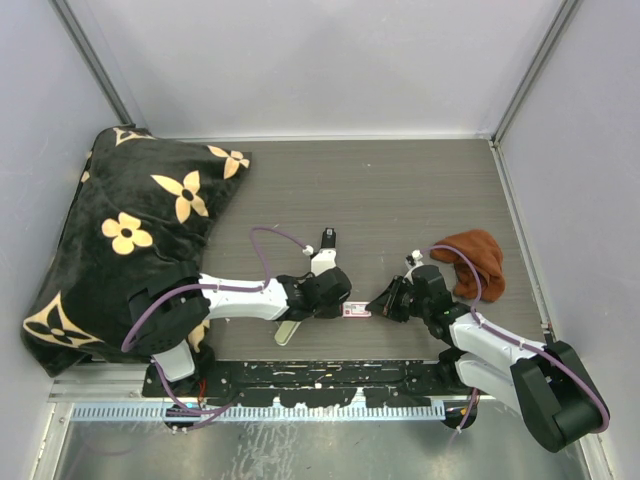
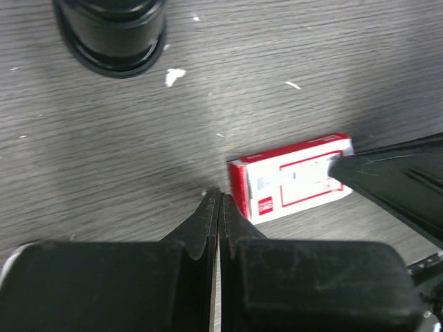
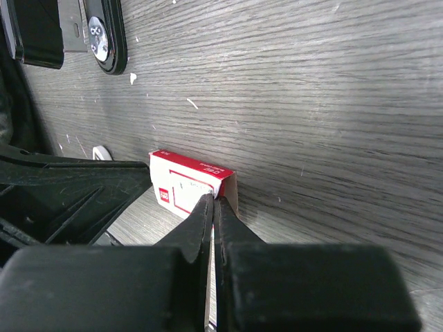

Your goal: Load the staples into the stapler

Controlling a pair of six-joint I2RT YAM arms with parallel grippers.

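Note:
A small white staple box with red edges (image 1: 356, 309) (image 2: 294, 176) (image 3: 187, 185) lies on the table between my two grippers. My left gripper (image 1: 343, 309) is shut at the box's left end, nothing visible between its fingers. At the opposite end, my right gripper (image 1: 371, 308) is shut with its tips against the box's end edge; whether a thin flap is pinched there is unclear. Behind the left arm lies the black stapler (image 1: 328, 240) (image 3: 111, 34), metal showing in the right wrist view. The arm hides much of it.
A pale elongated piece (image 1: 286, 332) pokes out in front of the left arm. A dark flowered cushion (image 1: 125, 235) fills the left side, and a brown cloth (image 1: 475, 262) lies at the right. Behind the arms the table (image 1: 390, 190) is clear.

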